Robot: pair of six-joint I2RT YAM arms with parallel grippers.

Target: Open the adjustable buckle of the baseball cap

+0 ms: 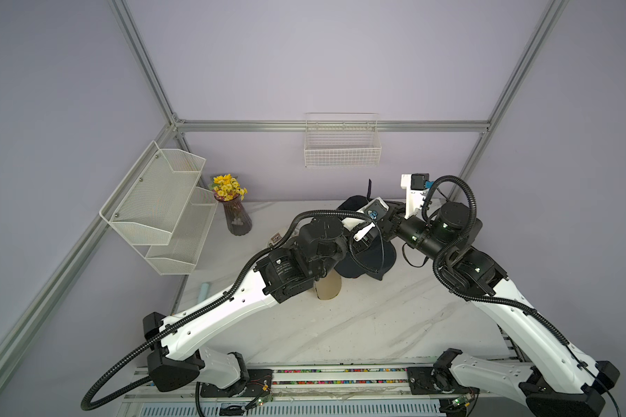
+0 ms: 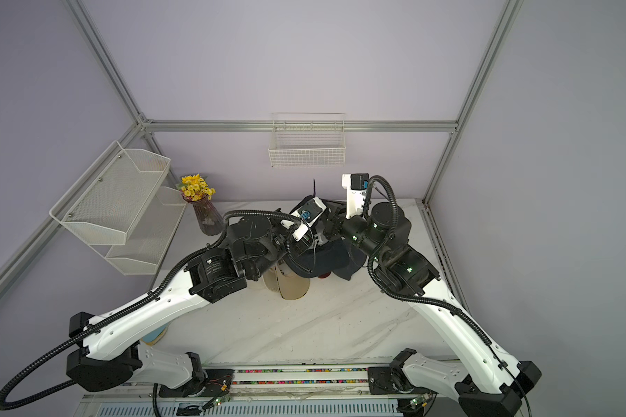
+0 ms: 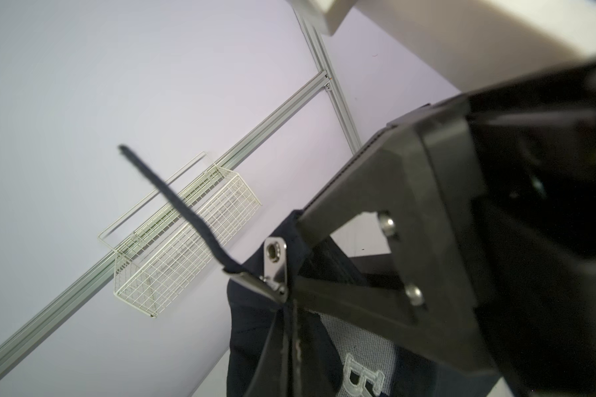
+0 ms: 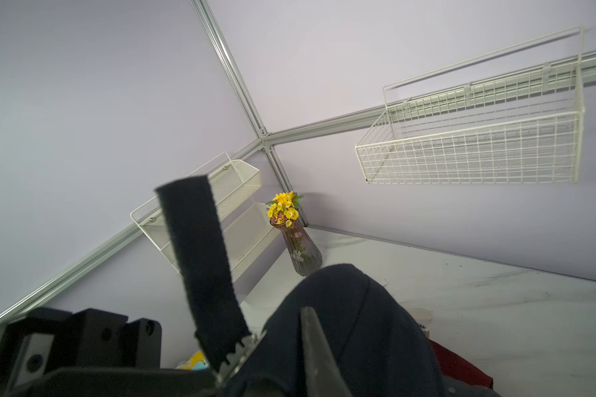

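Observation:
The dark navy baseball cap (image 1: 382, 260) is held up in mid-workspace, largely behind both grippers. In the left wrist view its strap (image 3: 172, 198) stands up from a metal buckle (image 3: 273, 261). My left gripper is shut, its tips at the cap fabric just below the buckle. My right gripper's black fingers reach in from the right there, against the cap beside the buckle. In the right wrist view the strap (image 4: 198, 264) rises beside the metal clasp, and the right gripper's fingers look shut at the cap; what lies between the tips is hidden.
A vase with yellow flowers (image 1: 236, 215) stands at the back left. Wire shelves (image 1: 153, 208) hang on the left wall and a basket (image 1: 342, 149) on the back wall. A tan cylindrical object (image 1: 327, 285) sits below the cap. The front of the table is clear except for a light blue object at the left, partly hidden under my left arm.

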